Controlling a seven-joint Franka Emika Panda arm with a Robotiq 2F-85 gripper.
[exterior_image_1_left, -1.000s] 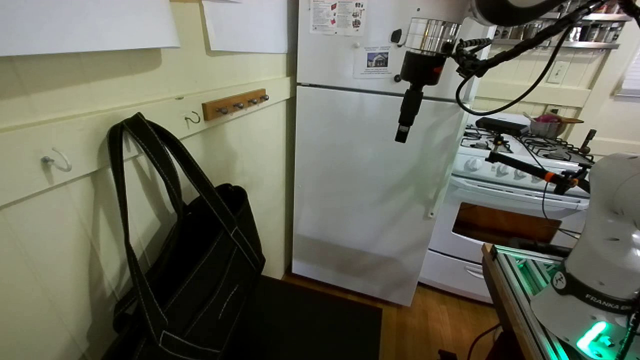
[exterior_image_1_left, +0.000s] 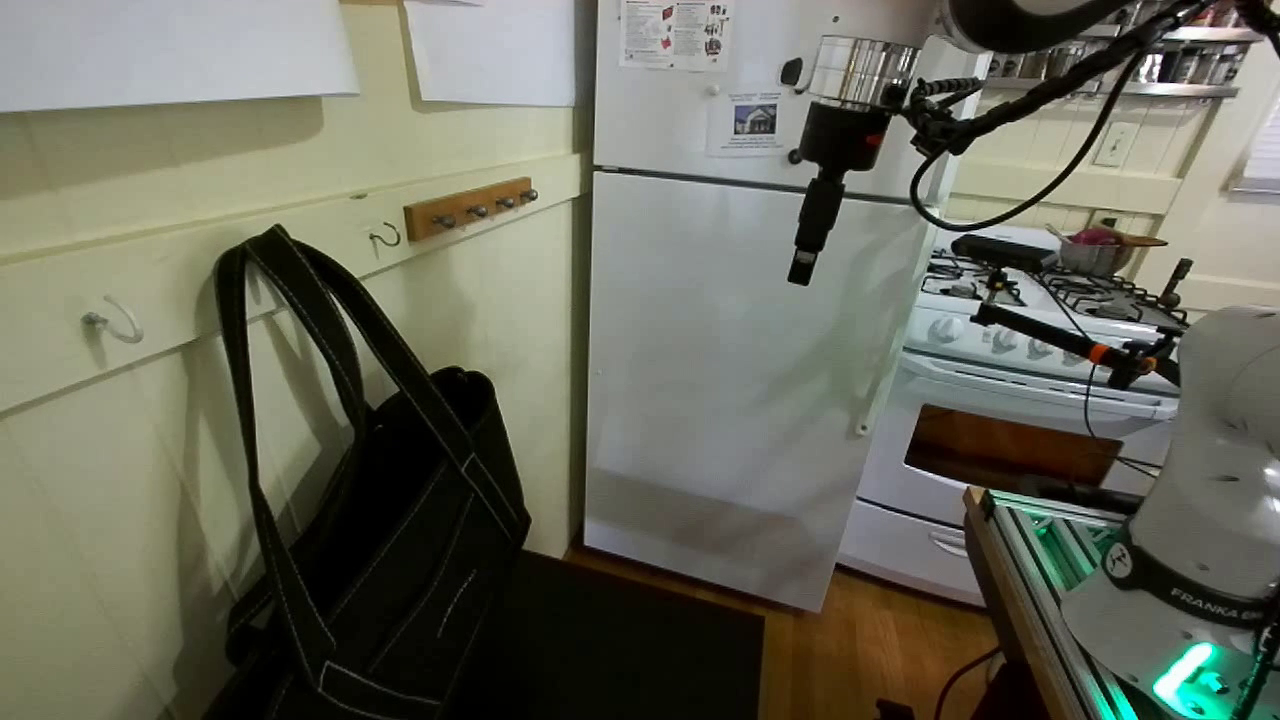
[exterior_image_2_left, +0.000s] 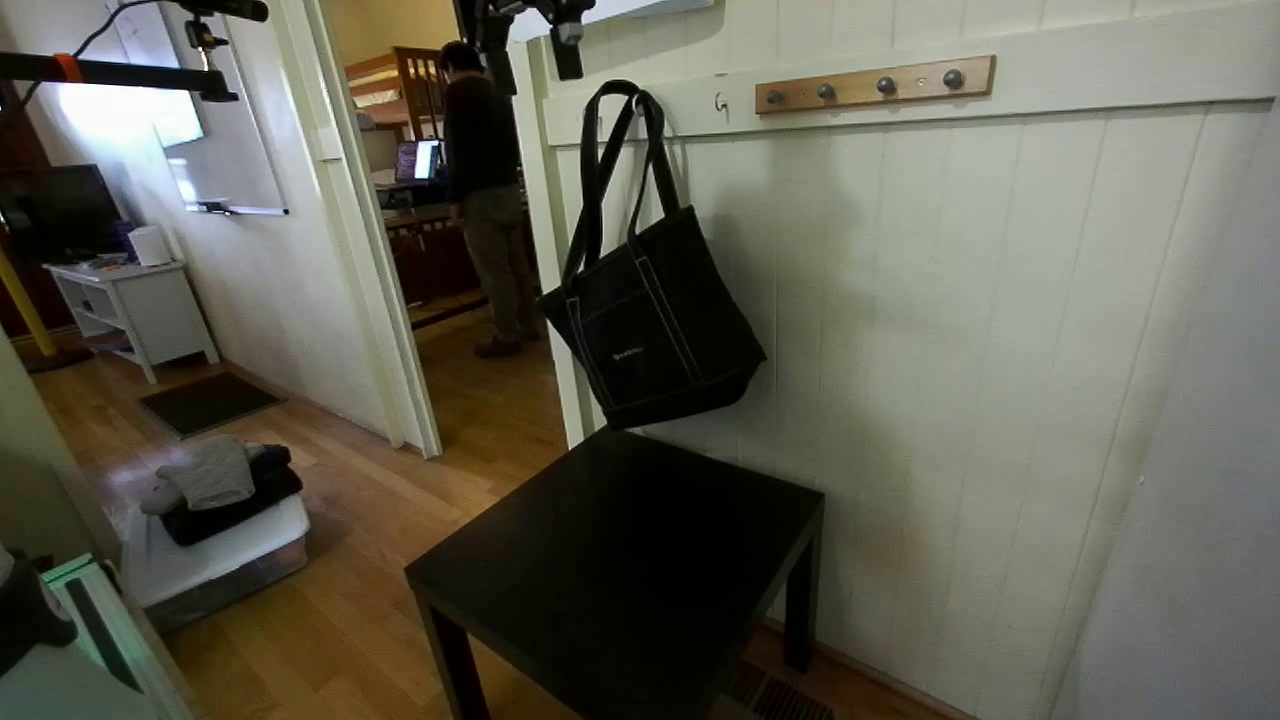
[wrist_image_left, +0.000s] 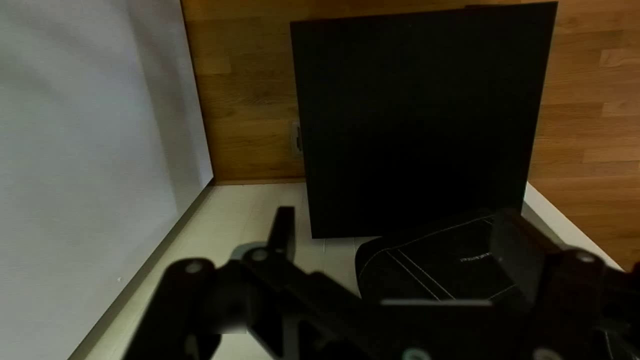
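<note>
A black tote bag (exterior_image_1_left: 414, 564) with white stitching hangs by its handles on the wall. In the second exterior view the bag (exterior_image_2_left: 660, 330) hangs tilted above a black table (exterior_image_2_left: 588, 552). My gripper (exterior_image_1_left: 804, 266) points down in front of the white fridge, well away from the bag in the first exterior view. Its two fingers stand wide apart in the wrist view, where the gripper is open and grips nothing. Part of the bag (wrist_image_left: 444, 258) shows below the table (wrist_image_left: 420, 120) there, partly covered by the gripper.
A free metal hook (exterior_image_1_left: 385, 235) and a wooden peg rack (exterior_image_1_left: 470, 208) are fixed to the wall. The fridge (exterior_image_1_left: 720, 384) bounds the space on one side. The tabletop is bare. A person (exterior_image_2_left: 486, 204) stands in another room.
</note>
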